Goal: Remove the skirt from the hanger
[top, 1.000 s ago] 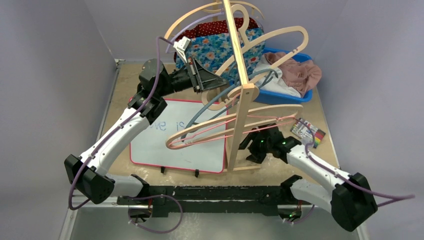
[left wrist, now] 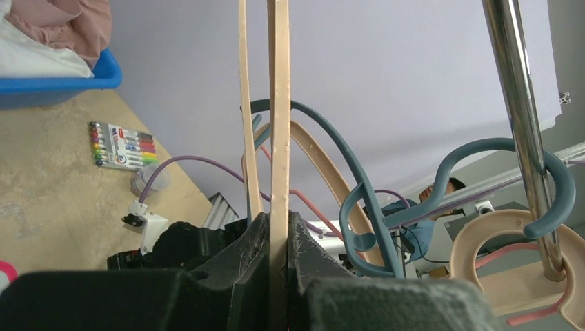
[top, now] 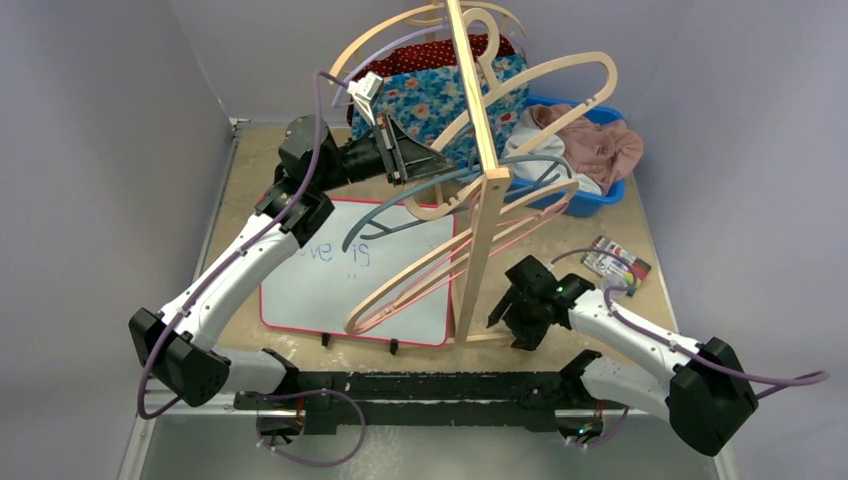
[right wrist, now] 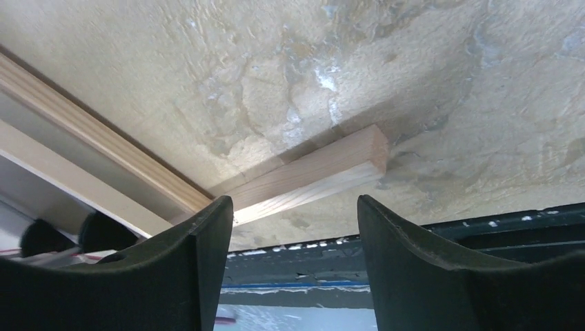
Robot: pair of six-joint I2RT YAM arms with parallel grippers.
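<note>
In the top view my left gripper point(top: 447, 166) is shut on one arm of a bare wooden hanger point(top: 558, 66) hung on the rack. The left wrist view shows a strip of the wooden hanger point(left wrist: 279, 138) edge-on, pinched between the fingers. Blue floral cloth point(top: 412, 104), with red dotted cloth point(top: 437, 52) above it, sits behind the rack; how it is supported cannot be made out. Low beside the rack's foot point(right wrist: 310, 172), my right gripper is open, its fingers apart over the foot with nothing held.
Nearer the front, a grey-blue hanger point(top: 415, 192) and several wooden and pink ones hang beside the rack post point(top: 482, 250). A blue basket point(top: 592, 203) holds pink and white cloth. A whiteboard point(top: 350, 290) and a marker pack point(top: 616, 266) lie on the table.
The front hangers have swung, their left ends and right ends shifting. My right gripper has shifted slightly right and toward the front. The left arm and the wooden hanger it grips stay still.
</note>
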